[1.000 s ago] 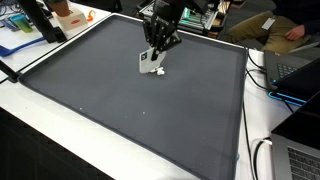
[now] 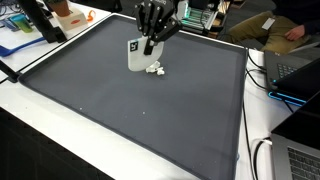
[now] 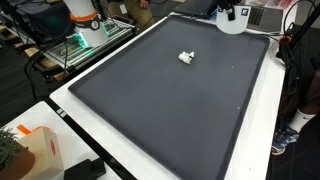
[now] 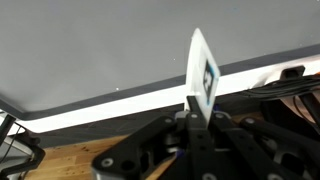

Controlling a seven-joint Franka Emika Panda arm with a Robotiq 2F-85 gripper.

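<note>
A flat white piece with a small dark printed mark [image 2: 137,55] hangs from my gripper [image 2: 149,42], whose fingers are closed on it. In the wrist view the white piece [image 4: 200,65] is seen nearly edge-on, rising from between the fingertips near the frame's lower middle. Exterior view 2 has the white piece [image 3: 233,22] at the top edge, with part of the gripper [image 3: 226,12] above it. A small crumpled-looking white thing [image 3: 187,57] lies on the dark grey mat [image 3: 150,110]; from exterior view 1 the small white thing [image 2: 155,69] appears just beside the held piece.
Most of the mat is bare. Laptops [image 2: 290,75] stand along the right in exterior view 1, and assorted items [image 2: 25,30] sit at the far left. A potted plant [image 3: 14,155] is at the lower left of exterior view 2.
My gripper has shifted left and somewhat up in exterior view 1, carrying the white piece. More of the small white thing on the mat now shows.
</note>
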